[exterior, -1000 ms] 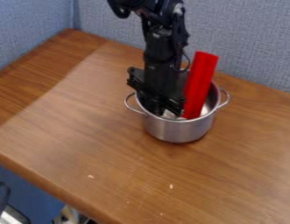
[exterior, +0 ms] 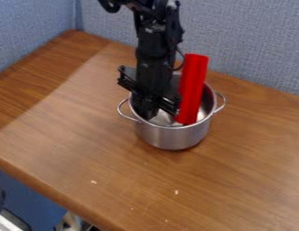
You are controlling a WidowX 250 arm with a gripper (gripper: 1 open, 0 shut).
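Note:
A steel pot (exterior: 170, 135) with wire handles stands on the wooden table (exterior: 103, 171). A red bar-like object (exterior: 192, 88) stands upright in the pot at its right side, rising well above the rim. My black gripper (exterior: 156, 106) reaches down into the left part of the pot, beside the red object. Its fingertips are partly hidden inside the pot, and nothing clearly shows between them.
The table is clear to the left, front and right of the pot. Blue padded walls stand behind and at the left. The table's front edge drops off at the lower left.
My gripper and the pot, with the red object in it, have moved a little to the left and slightly toward the front.

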